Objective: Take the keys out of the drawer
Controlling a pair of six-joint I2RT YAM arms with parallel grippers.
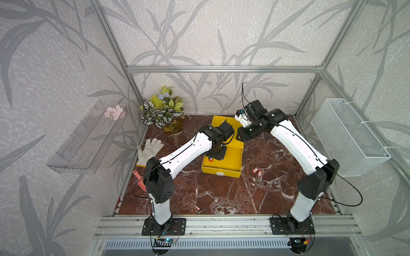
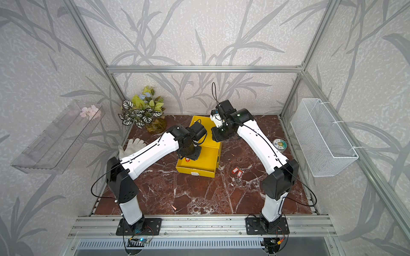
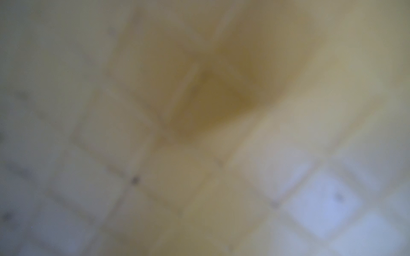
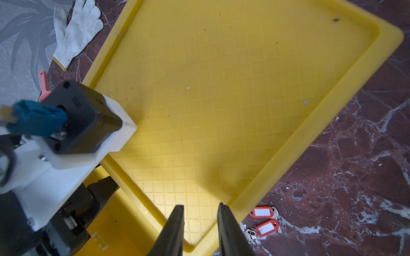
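The yellow box [image 1: 228, 168], its rear tray [image 4: 230, 85] empty, stands mid-table. My left gripper [image 2: 190, 154] is down in its front compartment, beside a small red item [image 1: 210, 159]; whether it is open or shut is hidden, and the left wrist view is a blurred yellow grid. My right gripper is over the rear tray, fingers apart with nothing visible between them. Two red-tagged keys [image 4: 261, 221] lie on the table right of the box, also visible in the top views [image 1: 258, 172].
A plant [image 1: 162, 111] and white glove [image 1: 149, 149] are at the left, with a red scoop. A round tin [image 2: 279, 144] sits at the right. A wire basket and a clear bin hang on the walls. The front table is mostly clear.
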